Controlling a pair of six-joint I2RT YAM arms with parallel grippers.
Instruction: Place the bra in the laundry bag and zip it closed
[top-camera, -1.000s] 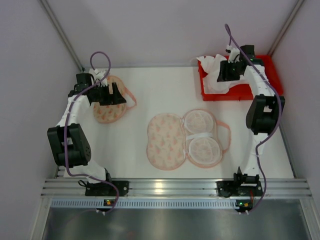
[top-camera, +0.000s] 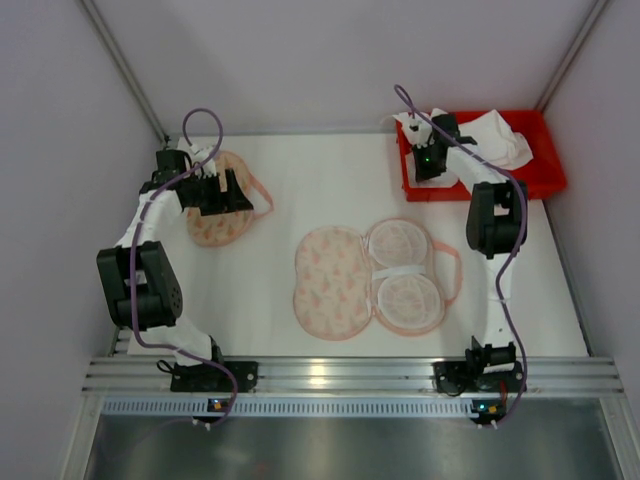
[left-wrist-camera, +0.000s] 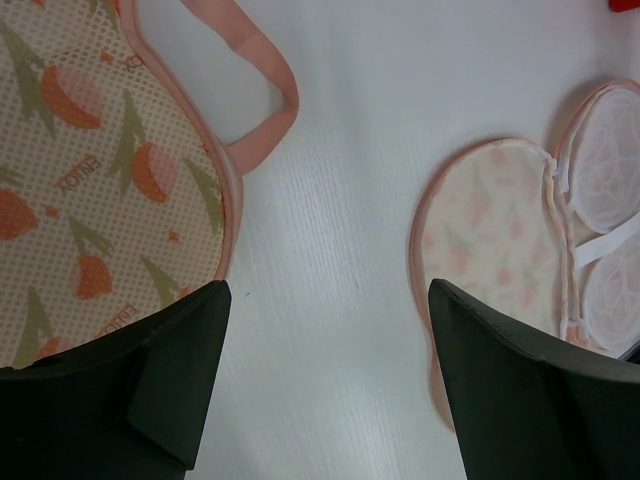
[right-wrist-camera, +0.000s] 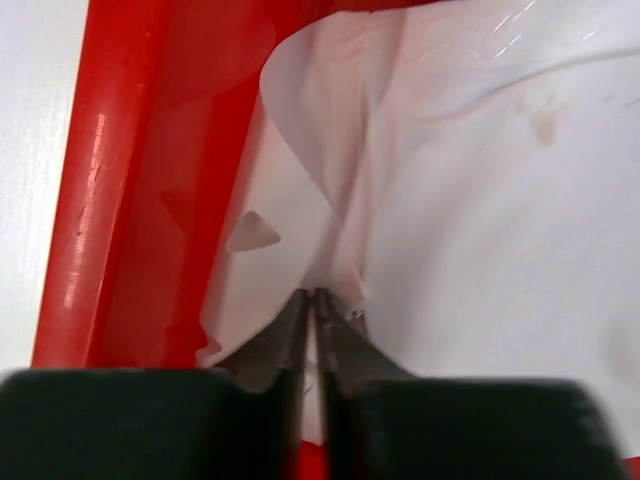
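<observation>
My right gripper is down inside the red bin (top-camera: 530, 180) on crumpled white fabric (right-wrist-camera: 480, 180), its fingertips close together at a pinkish fold; whether anything is between them is unclear. My left gripper hangs open above a closed peach-patterned bag (left-wrist-camera: 110, 180) with a pink strap, at the table's left. An open laundry bag (top-camera: 330, 280) lies flat in the middle, its patterned half left and its half with two round mesh pockets and a white band (top-camera: 398, 271) right.
The upper middle of the table (top-camera: 330, 180) is bare. The bin stands at the back right against the side and back edges.
My right gripper has moved left and down into the bin's left part, and its fingers have drawn closer. The left arm has barely moved.
</observation>
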